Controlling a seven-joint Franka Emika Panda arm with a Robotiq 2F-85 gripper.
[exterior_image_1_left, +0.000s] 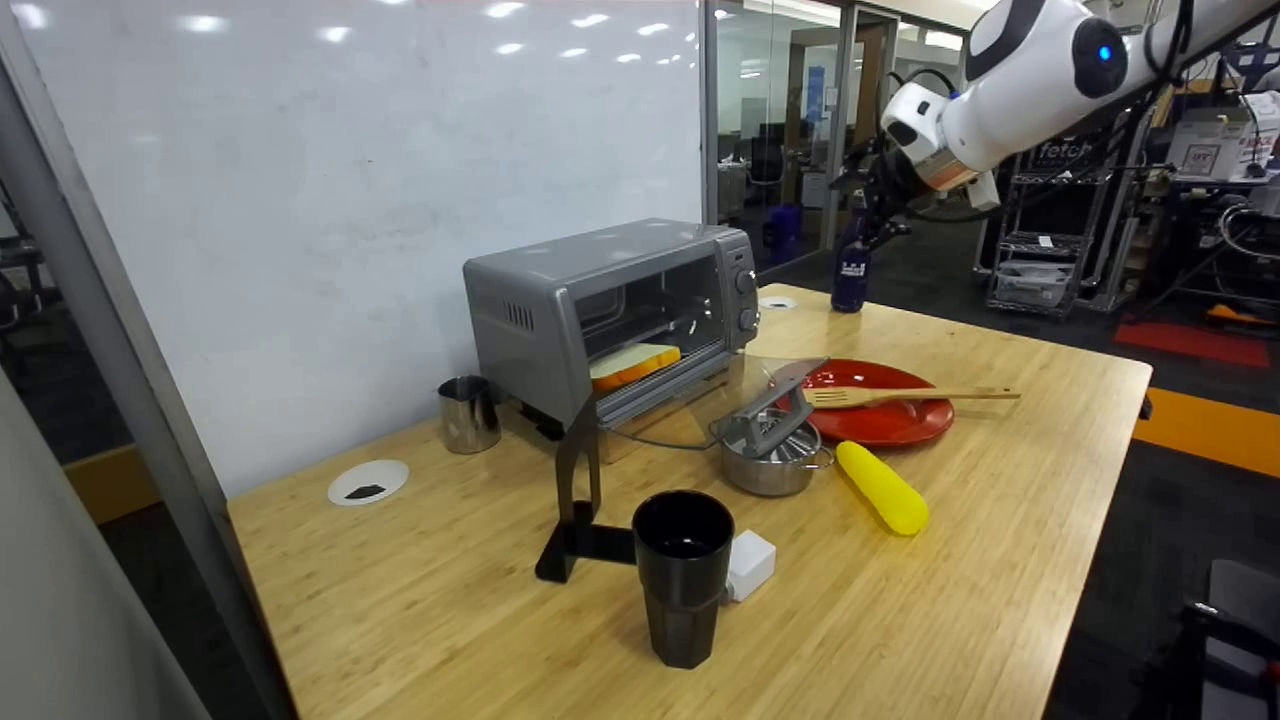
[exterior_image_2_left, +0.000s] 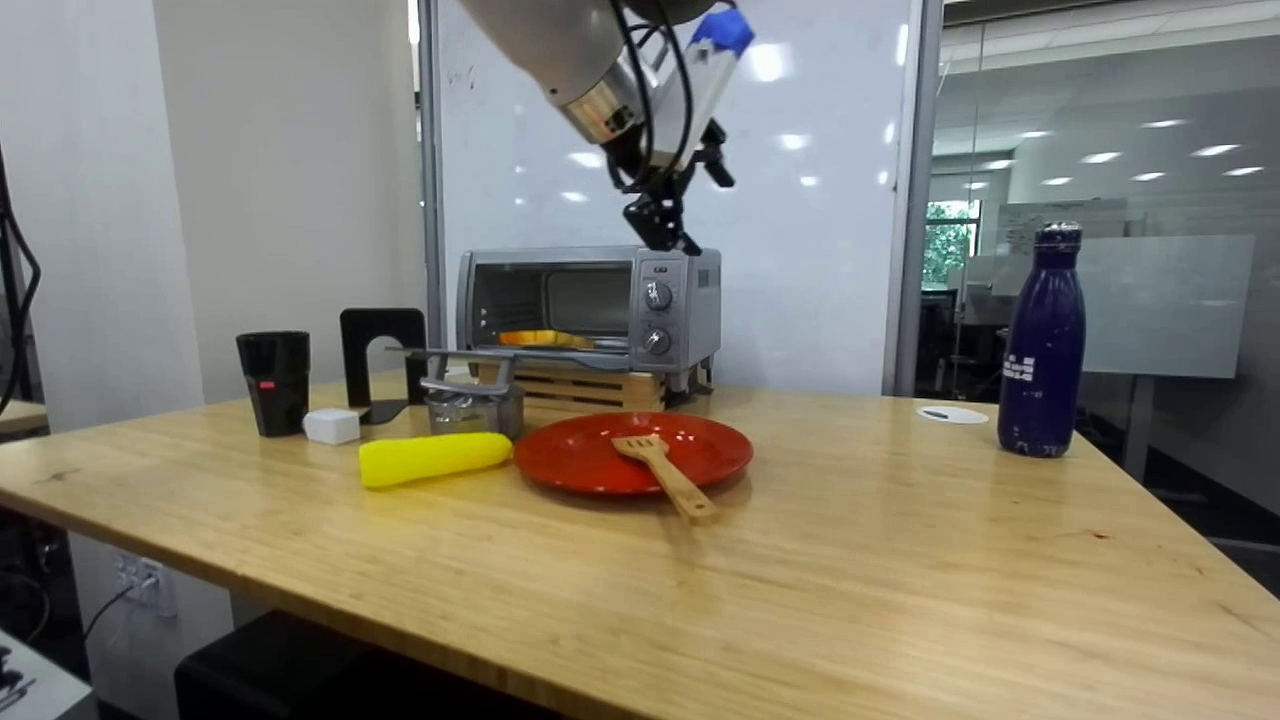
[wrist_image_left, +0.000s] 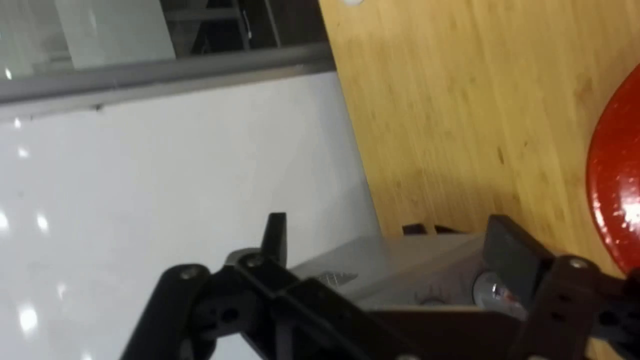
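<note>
My gripper is raised above the right end of the grey toaster oven, clear of it. In the wrist view its two fingers are wide apart, and the oven's body shows beyond the gap. The oven door hangs down, its glass lowered and its grey handle over the metal pot. Whether handle and pot touch I cannot tell. A slice of bread lies inside the oven.
A red plate bearing a wooden spatula, a yellow object, a black cup and a white block stand in front. A blue bottle is at the right. Table space right of the plate is free.
</note>
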